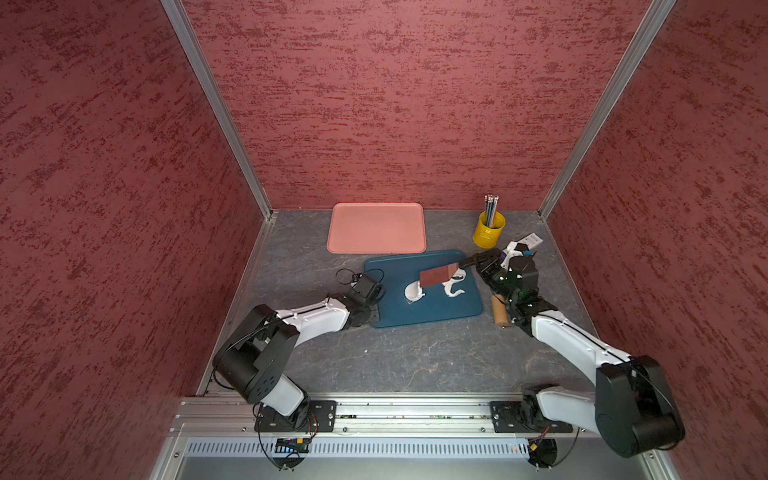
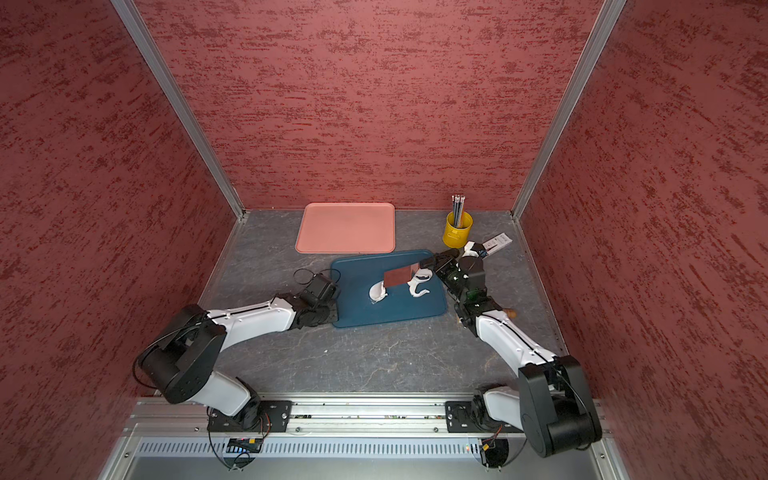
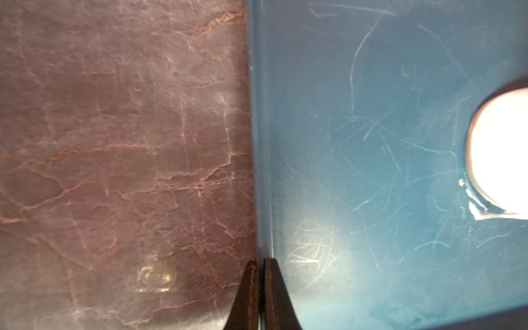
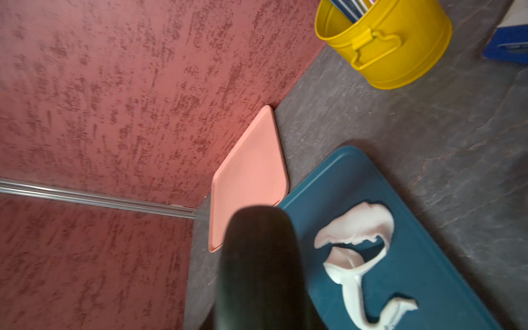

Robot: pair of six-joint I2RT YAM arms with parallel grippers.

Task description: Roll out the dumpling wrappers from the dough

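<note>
A round white dough disc (image 1: 413,293) lies on the blue tray (image 1: 428,317), its right side partly hidden by a broad, flat blade (image 1: 437,276) that mirrors the red wall. My right gripper (image 1: 487,265) is shut on the dark handle of this bladed tool (image 4: 258,264); the handle blocks its fingers in the right wrist view. Torn strips of dough (image 4: 352,280) lie to the right of the disc. At the tray's left edge, my left gripper is shut, the thin rim running between its fingertips.
An empty pink tray (image 1: 376,229) lies behind the blue one. A yellow bucket (image 1: 487,235) of sticks stands at back right. Under the right arm lies a wooden roller (image 1: 501,312). The table front (image 1: 416,356) is clear.
</note>
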